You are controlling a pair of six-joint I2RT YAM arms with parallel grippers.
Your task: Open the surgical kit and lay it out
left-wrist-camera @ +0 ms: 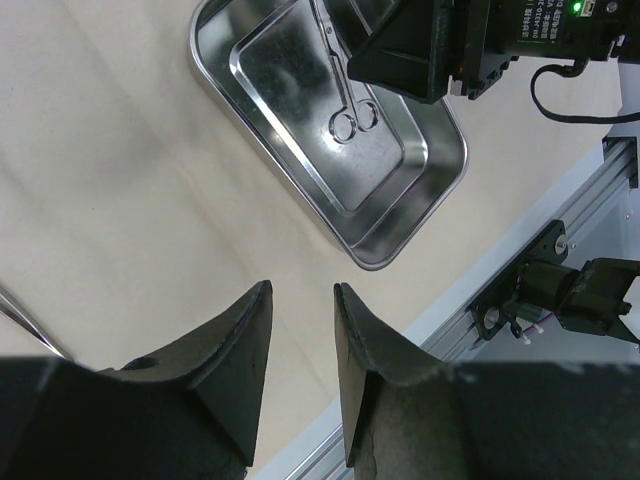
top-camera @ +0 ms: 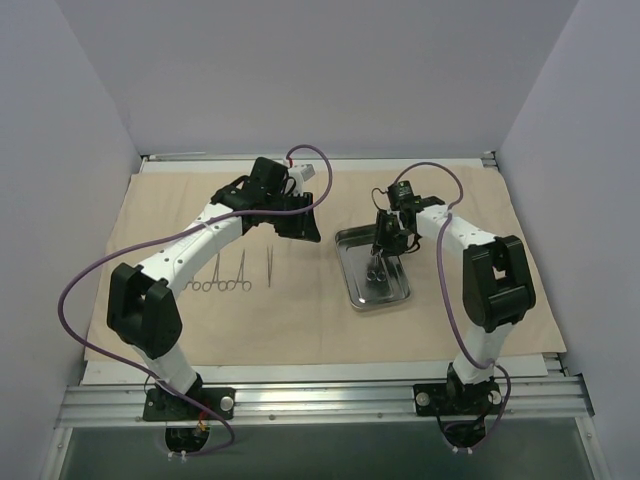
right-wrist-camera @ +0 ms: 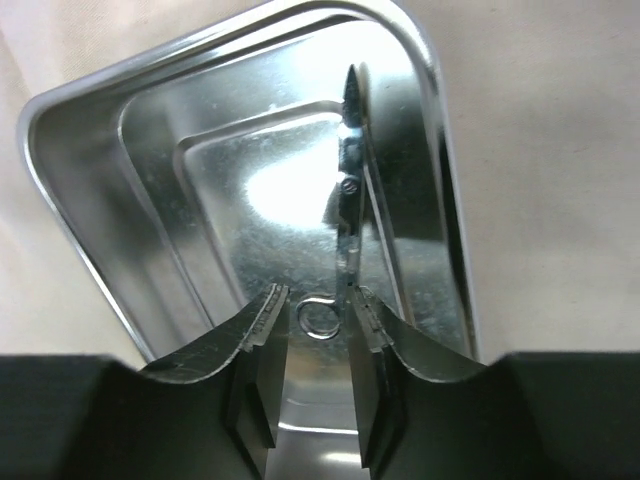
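Observation:
The steel tray [top-camera: 358, 290] sits right of the table's middle, with a scissor-like instrument [right-wrist-camera: 349, 200] inside, its rings toward the near end. My right gripper hangs over it, fingertips part open around the ring and handle area; whether they touch cannot be told. My left gripper is open and empty above the cloth left of the tray. Several ringed instruments [top-camera: 225, 280] and a slim tweezer-like piece [top-camera: 269, 268] lie in a row on the cloth at left, partly hidden by the left arm.
The beige cloth [top-camera: 290, 330] covers the table, clear in front of the tray and between it and the laid-out instruments. The right arm's body stands over the tray's right side.

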